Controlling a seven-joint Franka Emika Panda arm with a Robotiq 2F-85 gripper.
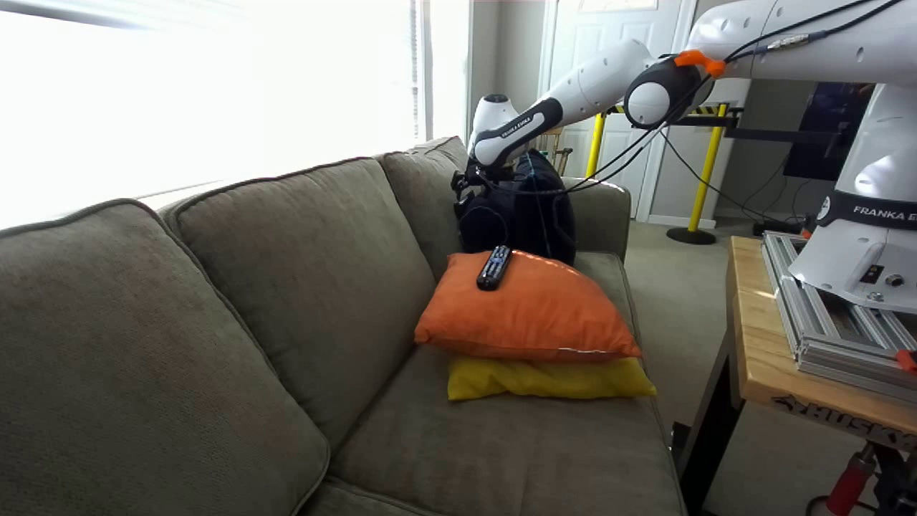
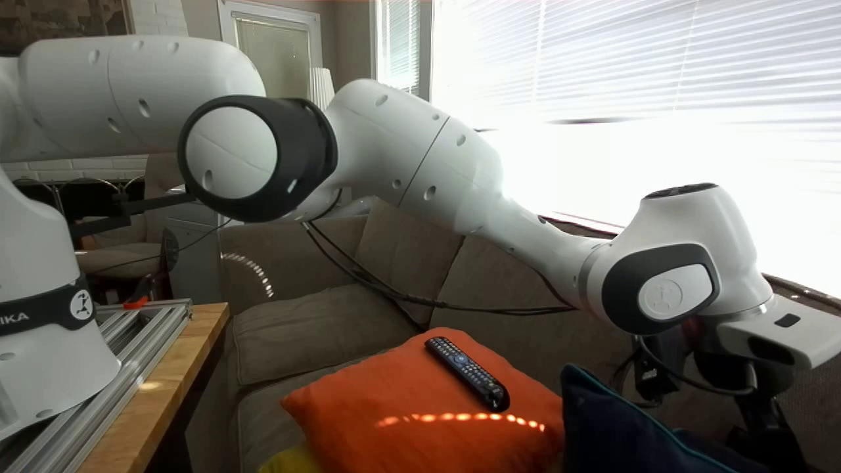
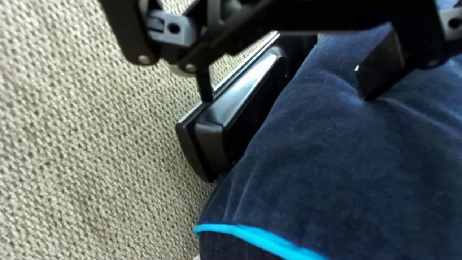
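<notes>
My gripper is open, pointing down over the dark blue pillow (image 3: 346,173) with its bright blue piping. Wedged between this pillow and the woven couch fabric (image 3: 86,143) is a glossy black object (image 3: 236,102), partly covered by my gripper's linkage; I cannot tell what it is. One finger (image 3: 204,84) overlaps its couch-side edge, while the other finger (image 3: 383,65) is over the pillow. In exterior view 1 the gripper is at the couch back beside the upright dark pillow (image 1: 550,206). A black remote (image 2: 465,372) rests on the orange pillow (image 2: 394,394).
Beneath the orange pillow lies a yellow pillow (image 1: 550,378). The near couch seat (image 1: 498,456) is clear. A wooden workbench (image 1: 765,344) carries the arm's base at the right, and loose cables hang under the arm.
</notes>
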